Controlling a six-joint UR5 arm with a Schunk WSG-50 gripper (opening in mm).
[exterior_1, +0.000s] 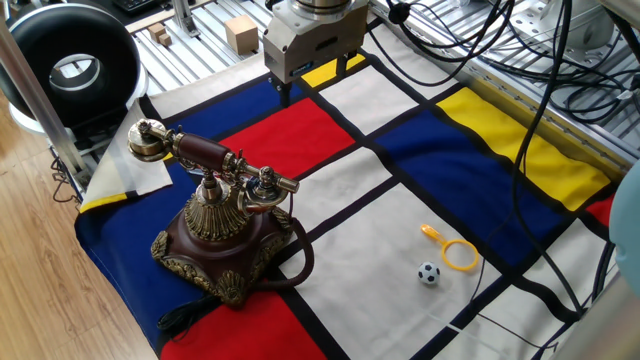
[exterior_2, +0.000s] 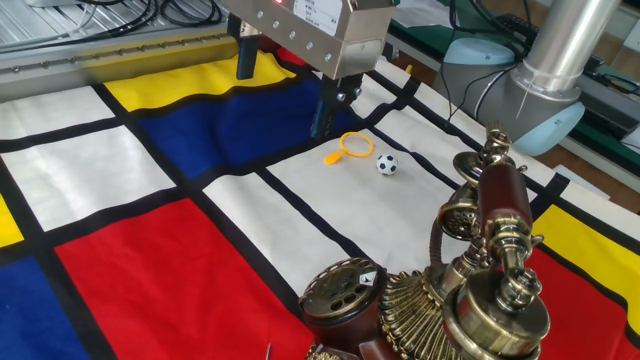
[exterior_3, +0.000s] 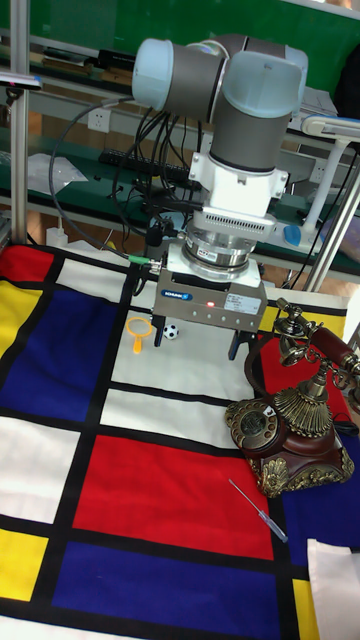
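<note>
My gripper (exterior_3: 198, 339) is open above the cloth, its two dark fingers wide apart, with nothing seen between them. A yellow-orange magnifying glass (exterior_1: 456, 252) lies flat on a white patch, beside a small black-and-white football (exterior_1: 428, 273). In exterior view 2 the magnifying glass (exterior_2: 350, 148) and the ball (exterior_2: 387, 164) appear just right of the nearer finger (exterior_2: 325, 112). An ornate brown and brass telephone (exterior_1: 222, 225) stands upright on the cloth, its handset on the cradle. A thin screwdriver (exterior_3: 264, 512) with a pale handle rests near the telephone's base, apart from it.
The patterned cloth (exterior_3: 160, 496) is mostly bare across its red, blue and white patches. The tall telephone is the main obstacle. Black cables (exterior_1: 530, 150) hang at one side, and a small wooden block (exterior_1: 241, 35) sits on the metal table beyond the cloth.
</note>
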